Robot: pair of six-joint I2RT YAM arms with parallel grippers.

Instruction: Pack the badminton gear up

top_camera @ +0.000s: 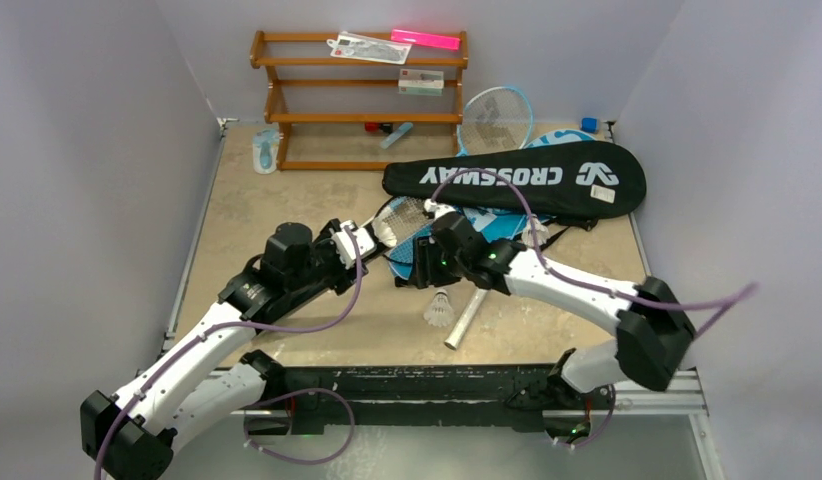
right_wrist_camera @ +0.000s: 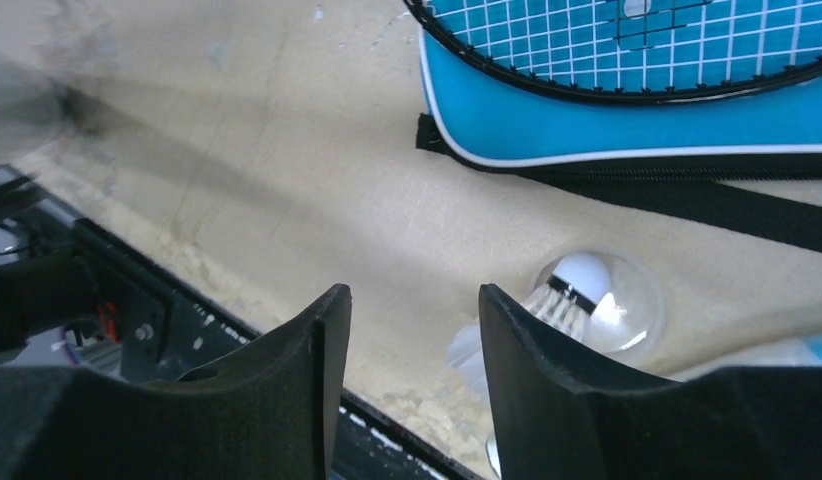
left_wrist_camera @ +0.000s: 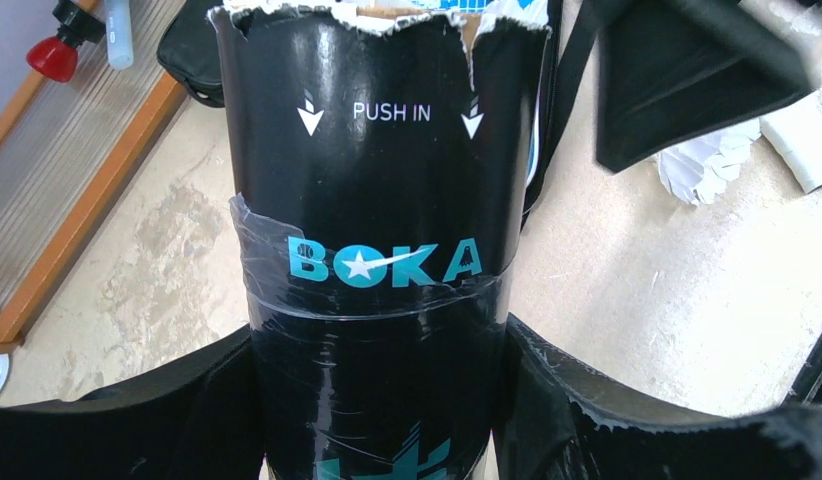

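My left gripper is shut on a black BOKA shuttlecock tube [left_wrist_camera: 377, 170] with a torn rim, raised left of centre. My right gripper hovers low right of the tube, fingers apart, over bare floor beside a white shuttlecock [right_wrist_camera: 557, 305] and a clear round lid [right_wrist_camera: 632, 330]. Blue gear with a black-rimmed racket [right_wrist_camera: 627, 95] lies just behind. The black CROSSWAY bag [top_camera: 512, 180] lies across the back right over more blue gear. A white cylinder [top_camera: 465, 320] lies near the front edge.
A wooden rack [top_camera: 357, 118] with small packets stands at the back. Another racket [top_camera: 494, 118] lies beside it. The left part of the floor is clear. A dark rail [top_camera: 432, 385] runs along the front edge.
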